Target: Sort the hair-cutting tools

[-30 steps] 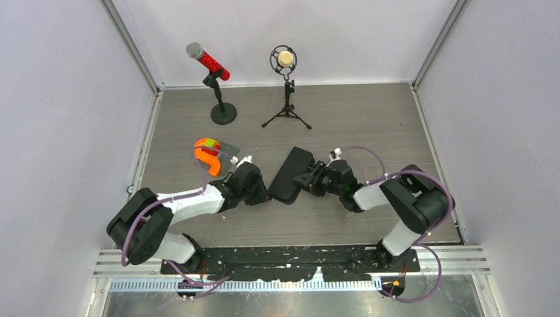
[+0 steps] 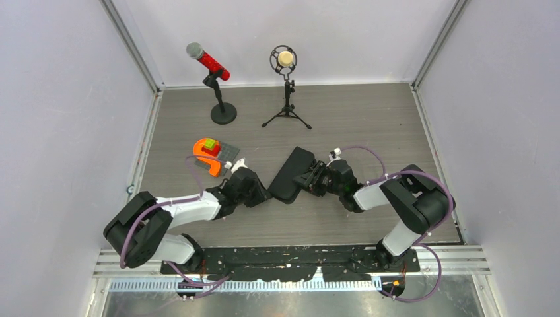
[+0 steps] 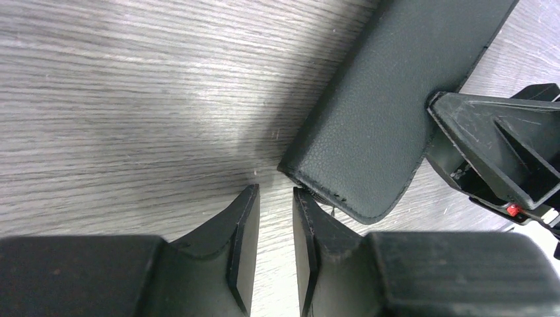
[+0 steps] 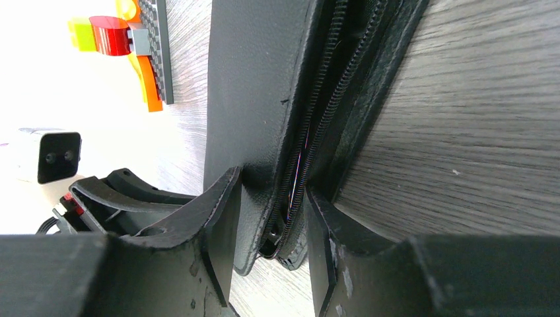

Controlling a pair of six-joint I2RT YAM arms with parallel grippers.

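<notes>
A black zippered case [image 2: 291, 176] lies slantwise at the middle of the table. My right gripper is shut on the zippered edge of the case, with the two zipper rows [image 4: 312, 122] running between its fingers. At the case's near-left corner is my left gripper, its fingers slightly apart and only bare table showing between them. Its right finger [image 3: 302, 228] stands close by the case's corner; whether they touch is unclear. No cutting tools show; the inside of the case is mostly hidden.
Behind the left arm lie an orange horseshoe-shaped piece and toy bricks [image 2: 210, 143] on a grey plate [image 2: 229, 152]. A red microphone [image 2: 212, 63] on a stand and a tripod microphone [image 2: 287, 92] stand at the back. The right rear of the table is clear.
My left gripper has tilted and shifted slightly, its wrist now a little more to the left. The case and the right arm stay where they were.
</notes>
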